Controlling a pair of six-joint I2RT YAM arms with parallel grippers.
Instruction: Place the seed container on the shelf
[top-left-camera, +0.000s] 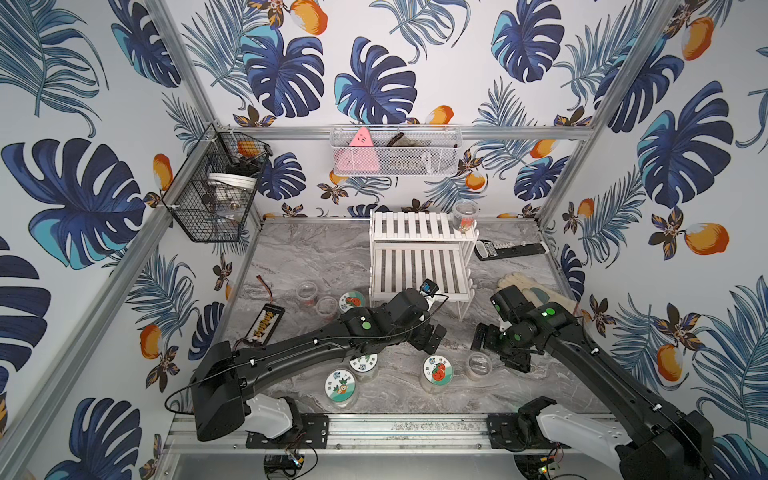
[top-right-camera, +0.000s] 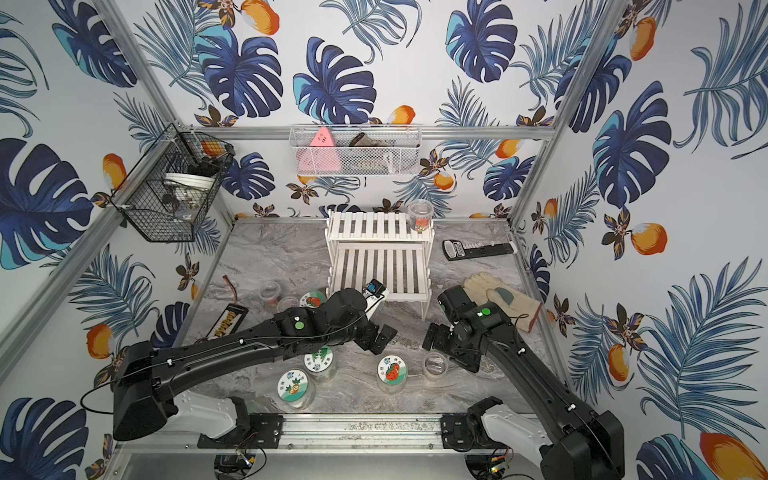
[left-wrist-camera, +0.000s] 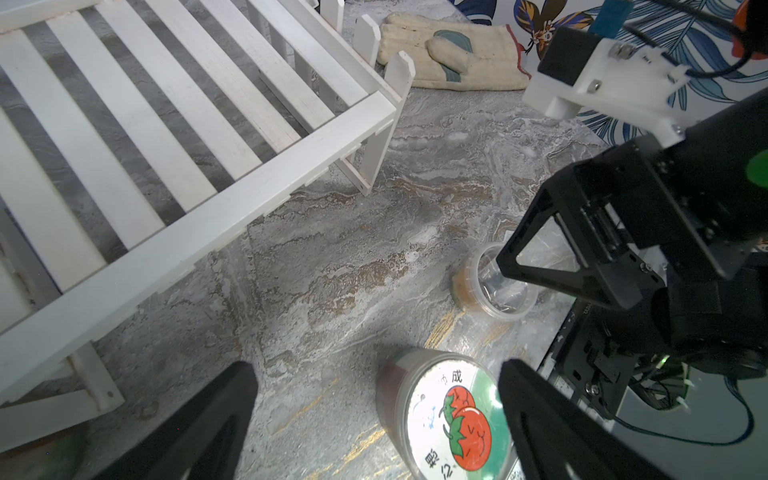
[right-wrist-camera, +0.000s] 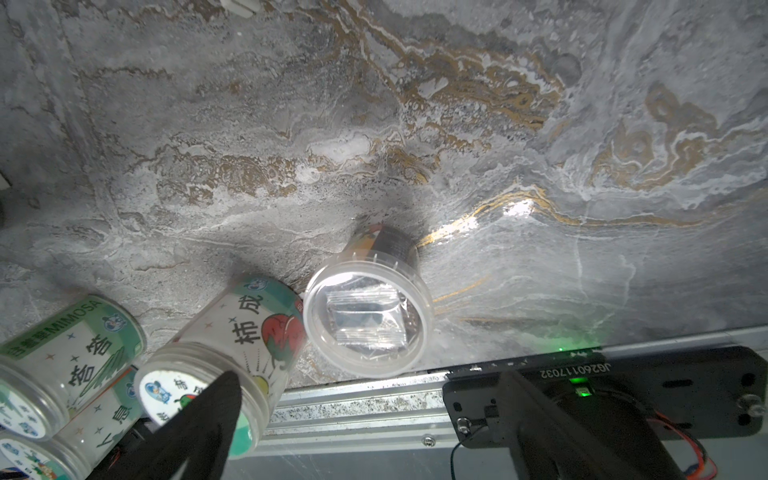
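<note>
A white two-tier slatted shelf (top-left-camera: 424, 270) stands at the back middle, with a clear container (top-left-camera: 465, 216) on the right end of its upper tier. Near the table's front, a lidless clear container (right-wrist-camera: 368, 320) with a silvery packet inside stands upright. My right gripper (top-left-camera: 500, 348) hangs open just above and right of it, touching nothing. To its left is a container with a tomato lid (left-wrist-camera: 460, 420). My left gripper (top-left-camera: 429, 340) is open and empty, in front of the shelf and above the tomato-lidded container. More lidded containers, such as the pineapple-lidded one (top-left-camera: 340, 386), stand at the front left.
Small clear cups (top-left-camera: 307, 292) and a dark phone-like tray (top-left-camera: 265, 324) lie at the left. A work glove (top-right-camera: 504, 297) and a black device (top-right-camera: 477, 249) rest at the right. Wire baskets (top-left-camera: 396, 152) hang on the walls.
</note>
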